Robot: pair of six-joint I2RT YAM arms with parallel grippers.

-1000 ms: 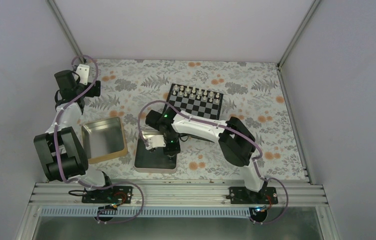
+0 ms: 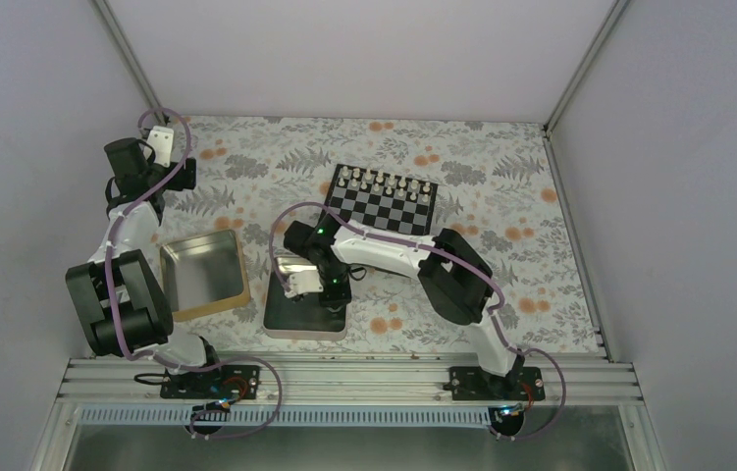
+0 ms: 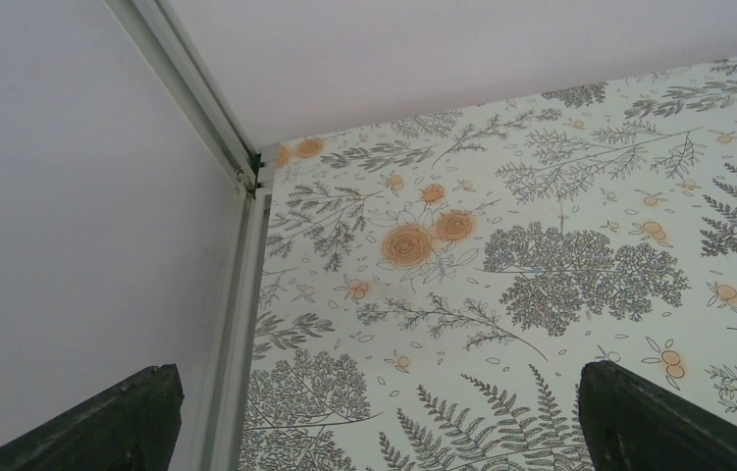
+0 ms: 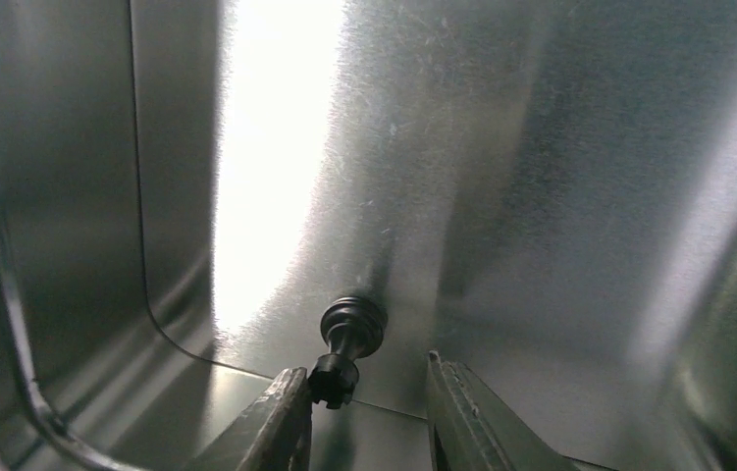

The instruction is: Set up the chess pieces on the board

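Observation:
White chess pieces stand in rows at the far end of the chessboard; my right arm covers the board's near part. Reaching down into the right tray, my right gripper is open. In the right wrist view a black chess piece with a notched top is by the left finger; a gap separates it from the right finger. Whether it touches the left finger I cannot tell. Far off at the back left, my left gripper has its fingers wide apart and nothing between them.
To the left of the right tray is another metal tray, which looks empty. Tray walls rise close around my right gripper. The patterned table is clear right of the board and at the back.
The right arm has shifted very slightly left over the tray. My left arm, the trays and the white pieces look unmoved.

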